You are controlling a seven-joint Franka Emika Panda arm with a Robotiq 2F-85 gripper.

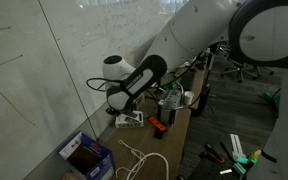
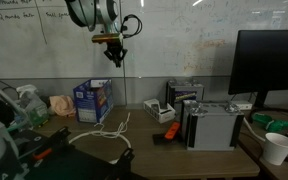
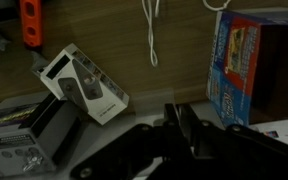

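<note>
My gripper hangs high above the table in front of the whiteboard, fingers pointing down. Nothing shows hanging from it. Its dark fingers run together in the wrist view, so how far apart they stand is unclear. Below lies a white box with device pictures on it, near an orange-and-black tool. The open blue box stands at the left in exterior view 2, with the white cable on the table beside it.
Grey metal boxes stand right of the orange tool, with a white mug and a monitor farther right. The bare wooden tabletop shows free room at the front.
</note>
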